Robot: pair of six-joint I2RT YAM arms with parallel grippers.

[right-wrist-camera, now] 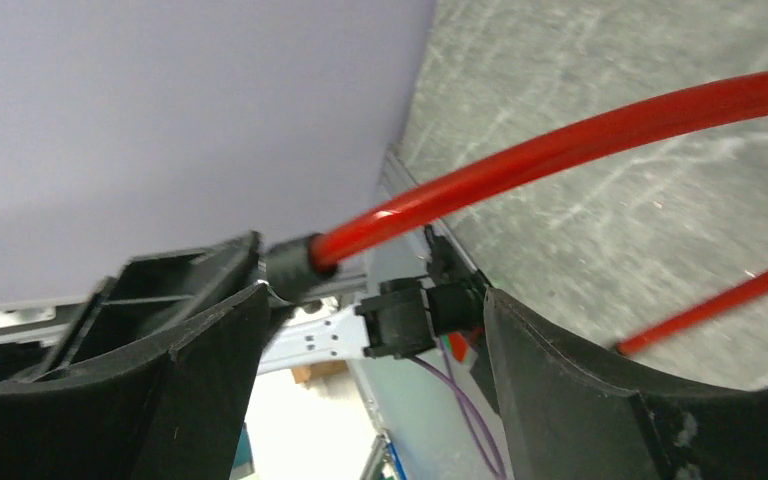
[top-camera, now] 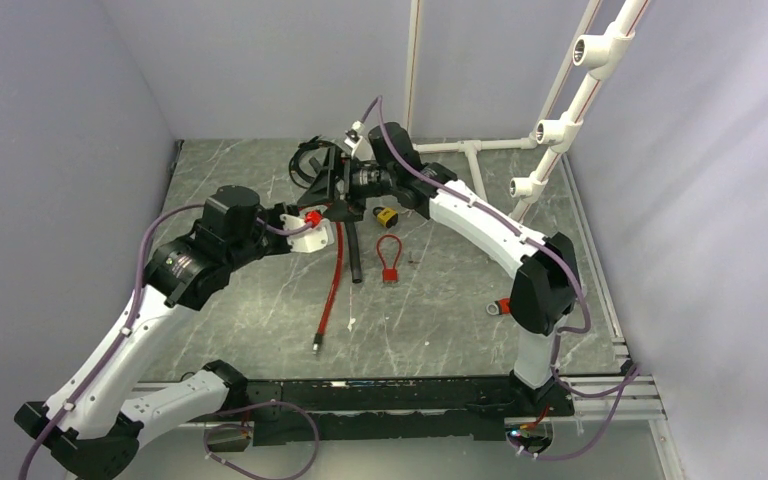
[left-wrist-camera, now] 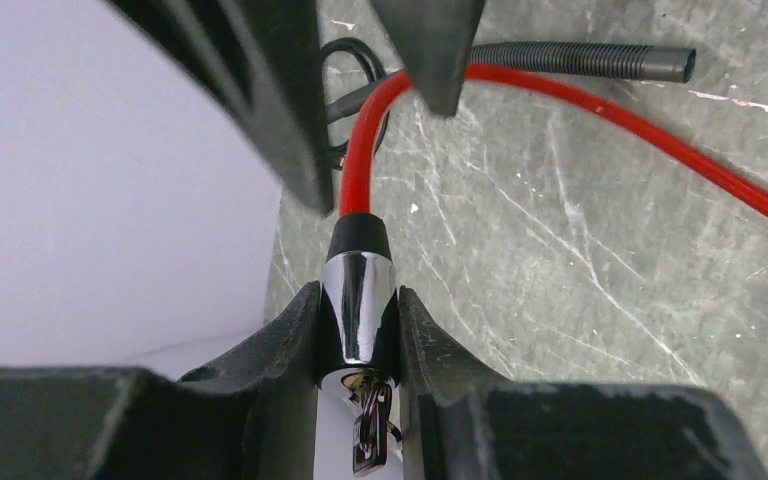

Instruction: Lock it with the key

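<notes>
My left gripper is shut around the silver metal end [left-wrist-camera: 357,300] of a red cable lock, just below its black collar. Below that end, the dark slotted part is too unclear to name. From there the red cable [left-wrist-camera: 720,175] bends away, and in the top view its other, metal-tipped end [top-camera: 317,343] lies toward the table's front. My right gripper is open, its fingers [right-wrist-camera: 225,350] empty; the cable [right-wrist-camera: 560,150] passes beyond them. Dark fingers [left-wrist-camera: 295,130] of the right gripper loom close to the cable in the left wrist view. I cannot make out a key.
A black tube [top-camera: 353,255], a small red loop lock [top-camera: 389,273] and a yellow-black item [top-camera: 385,217] lie mid-table. Behind the grippers is a black coil [top-camera: 305,160]. A red ring-ended item [top-camera: 499,307] lies right. The front left table is clear.
</notes>
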